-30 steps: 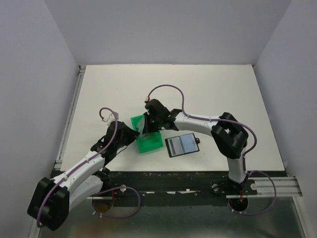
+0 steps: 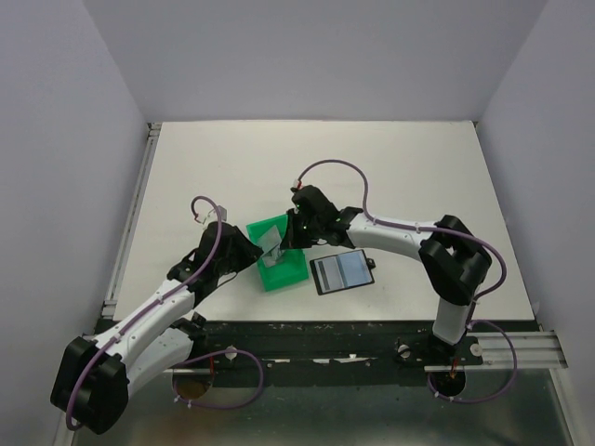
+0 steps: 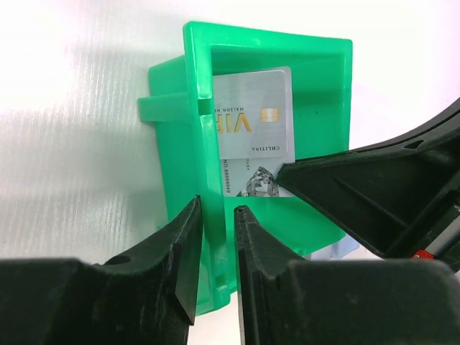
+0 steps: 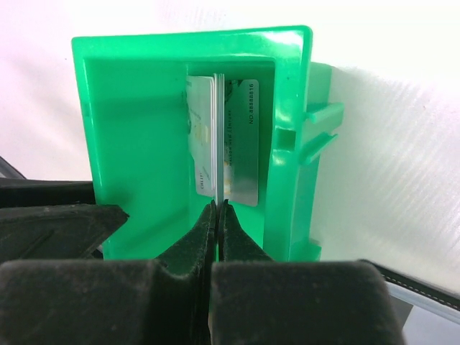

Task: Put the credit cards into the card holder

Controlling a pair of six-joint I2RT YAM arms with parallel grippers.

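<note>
An open green box [image 2: 286, 274] stands on the table. My right gripper is shut on the lower end of a thin card stack [image 4: 220, 129], seen edge-on in the right wrist view. The left wrist view shows the grey face of a VIP card [image 3: 251, 111] at those fingertips. Another card [image 4: 246, 144] shows behind the stack, inside the box. My left gripper is part open, its fingers on either side of the box's near wall. To the box's right lies a flat, dark-edged item with pale pockets, apparently the card holder [image 2: 342, 271].
Both grippers are crowded together at the box. A small dark tab [image 2: 371, 263] sticks out of the holder's right edge. The table [image 2: 409, 158] is bare at the back and along the right.
In the top view my right gripper has shifted to the right over the box, and its arm has moved with it. The left arm is nearly where it was. The holder has not moved.
</note>
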